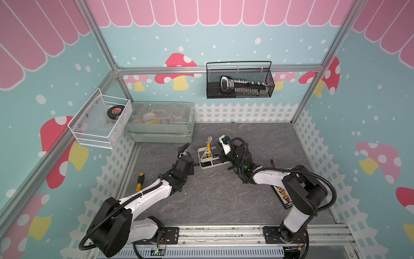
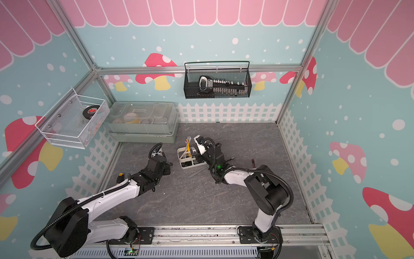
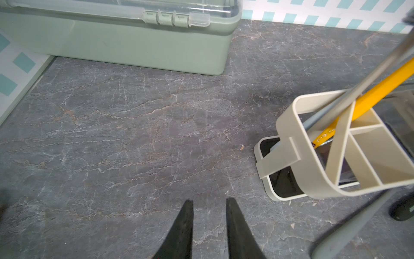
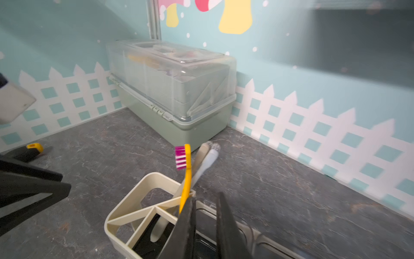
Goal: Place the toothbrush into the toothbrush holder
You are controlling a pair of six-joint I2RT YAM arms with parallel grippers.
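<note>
The cream toothbrush holder (image 3: 280,161) stands mid-table with its compartments upward. A yellow toothbrush (image 4: 188,172) with magenta and white bristles leans inside it, head up, alongside a beige brush (image 4: 201,156) and a pale blue brush (image 4: 208,160). My right gripper is just right of the yellow brush, over the holder; it is shut, and nothing shows between its fingers. Left of the holder hangs my left gripper, part open above bare table, its fingertips apart and empty.
A grey-handled tool (image 3: 355,224) lies in front of the holder. A lidded green box (image 1: 159,123) stands at the back left. An orange-and-black tool (image 1: 140,182) lies far left, and a black board with yellow sockets at the right. Front middle table is otherwise clear.
</note>
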